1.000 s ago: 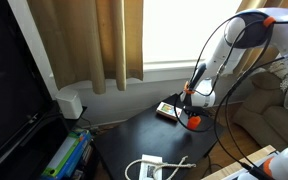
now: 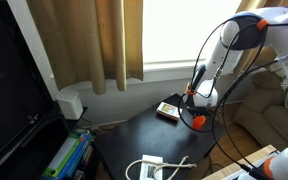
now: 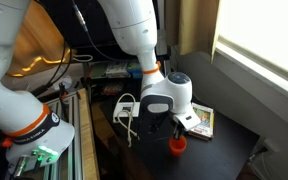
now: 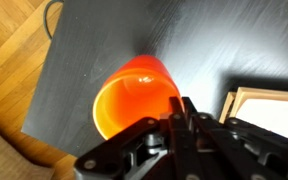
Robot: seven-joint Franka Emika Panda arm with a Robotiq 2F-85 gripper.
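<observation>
An orange cup (image 4: 134,100) has its open mouth towards the camera in the wrist view, and its inside looks empty. My gripper is shut on the wall of the cup at the side of its rim. In exterior view 1 the cup (image 2: 199,121) appears below my wrist at the right end of the black table (image 2: 139,140). From the other side, the cup (image 3: 177,145) shows under my gripper (image 3: 177,130). Whether its base touches the table cannot be told.
A light-framed box or book (image 2: 168,111) lies beside the cup, near the window side. A white power strip with a cable (image 2: 151,168) rests at the table's near edge. The table's middle is clear.
The cup and my gripper have shifted slightly to the right in exterior view 1. The other things have stayed where they were.
</observation>
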